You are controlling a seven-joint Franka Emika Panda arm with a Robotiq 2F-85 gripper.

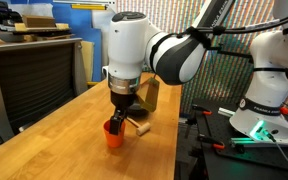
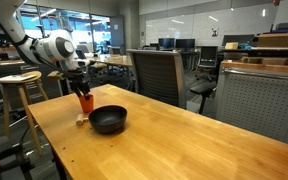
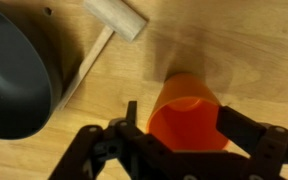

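Note:
An orange-red cup stands upright on the wooden table, with its open mouth facing up in the wrist view. Right over it is my gripper, its fingers apart around the cup's rim. One dark finger shows at the rim's left and the other overlaps its right side. Whether either touches the cup is unclear. In exterior view 2 the cup appears beneath the arm. Beside it lie a small wooden mallet and a black bowl.
From exterior view 2, the black bowl sits close to the cup, with the wide wooden table clear beyond it. An office chair and a grey cabinet stand past the table.

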